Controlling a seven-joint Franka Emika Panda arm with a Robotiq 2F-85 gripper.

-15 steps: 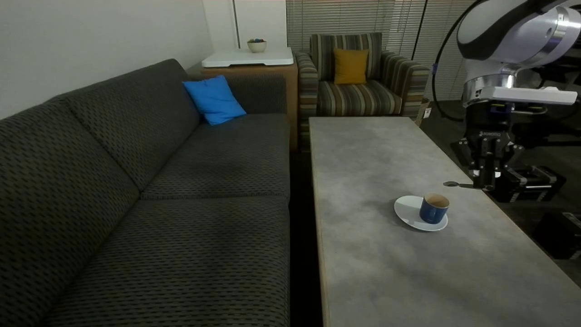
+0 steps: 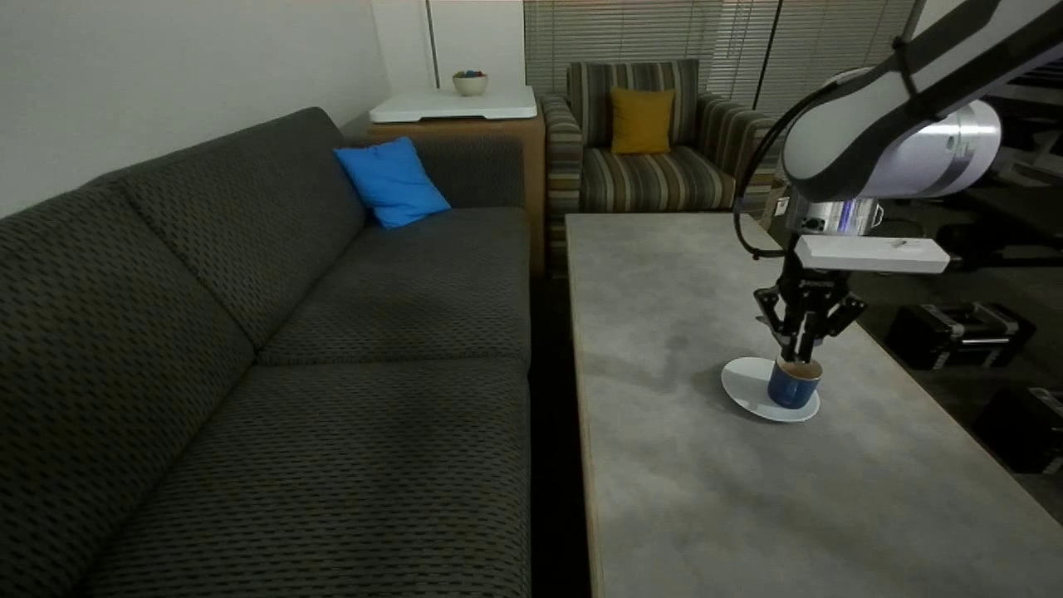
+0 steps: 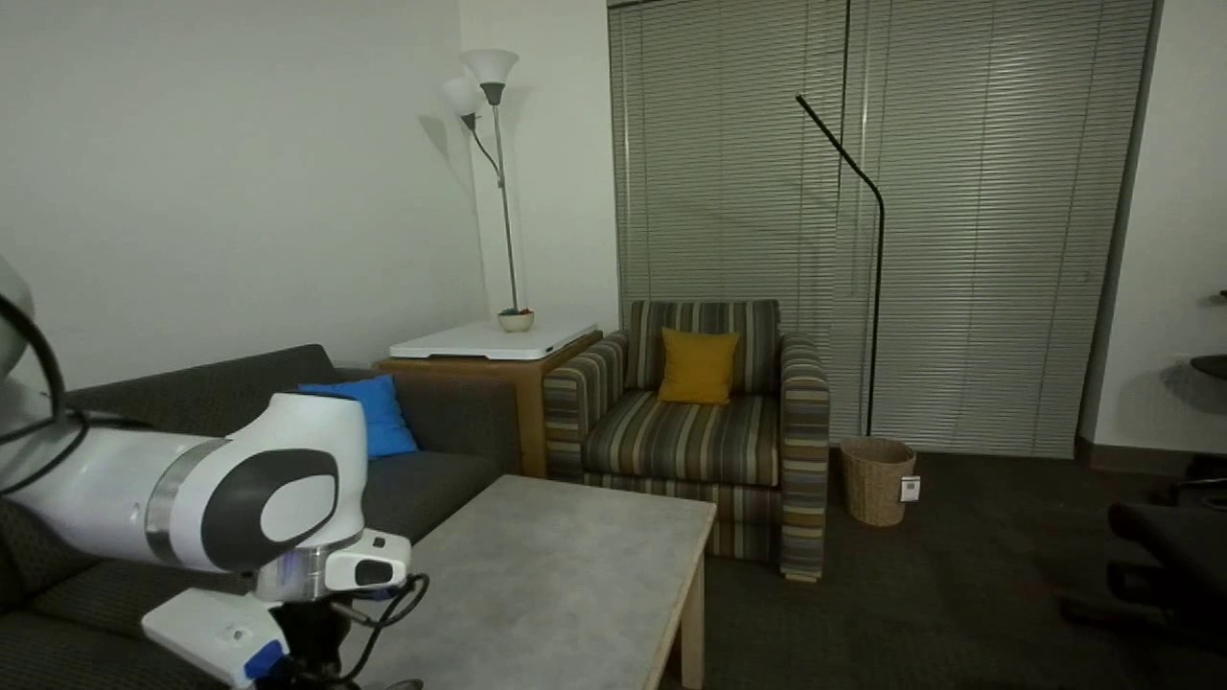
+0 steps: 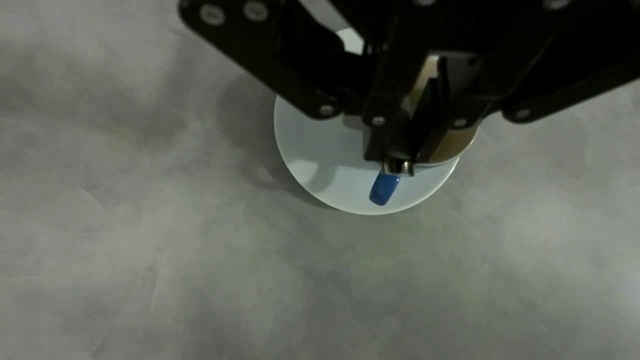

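A blue cup (image 2: 792,389) with a tan inside stands upright on a white saucer (image 2: 743,383). Directly over it, my gripper (image 2: 797,350) points down, its fingertips at the cup's opening; whether they touch the rim cannot be told. The wrist view shows the fingers shut on a thin metal spoon (image 4: 397,167), whose shiny end shows at the fingertips; most of it is hidden. Below the fingertips, the cup's blue handle (image 4: 384,189) sticks out over the saucer (image 4: 318,141). In exterior view 2 the fingers are out of frame.
The grey table (image 2: 678,478) is bare around the saucer. A dark sofa (image 2: 399,448) with a blue pillow (image 2: 394,183) runs along its left side, and a striped armchair (image 2: 648,174) stands beyond the far end. Black cases (image 2: 962,334) lie on the floor at the right.
My gripper has moved left and lower with the spoon, from the table's right edge to above the cup. Cup and saucer have stayed in place.
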